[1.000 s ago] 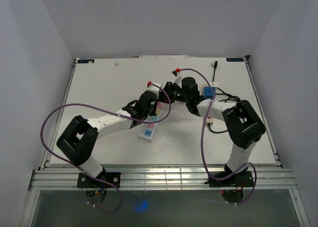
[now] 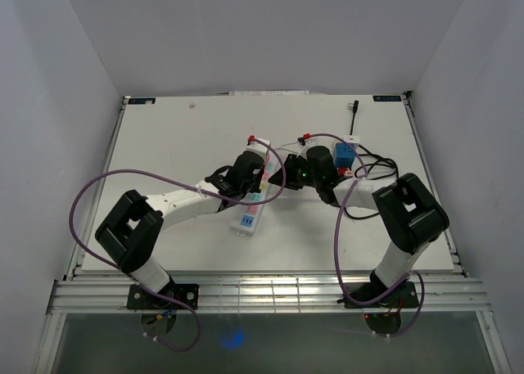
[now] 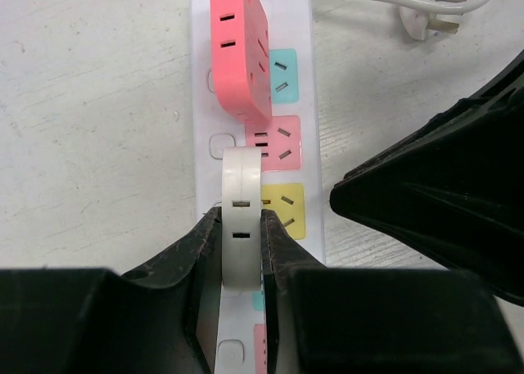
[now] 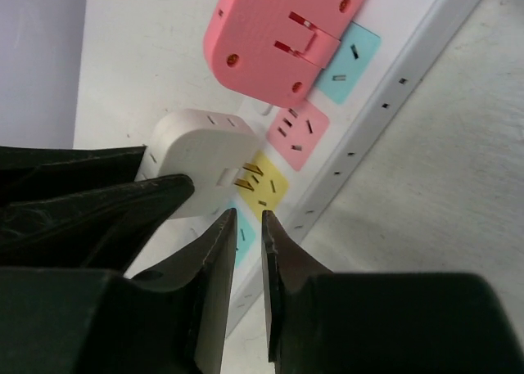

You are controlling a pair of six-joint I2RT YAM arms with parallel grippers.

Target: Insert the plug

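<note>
A white plug (image 3: pixel 241 186) is held in my left gripper, which is shut on it above the power strip (image 4: pixel 385 79). In the right wrist view the plug (image 4: pixel 205 153) has its brass prongs pointing at the yellow socket (image 4: pixel 262 182), not seated in it. A pink plug (image 4: pixel 278 30) sits in the strip beside it. My right gripper is beside the strip on the right, its fingertips a little apart with nothing held between them.
A white cable with another plug (image 3: pixel 413 10) lies behind the strip. At the right of the table are a blue-topped block (image 2: pixel 344 154) and coiled black cables. The left of the table is clear.
My right arm has moved right and toward the front of the table over the last second. My left gripper with the white plug has shifted only slightly.
</note>
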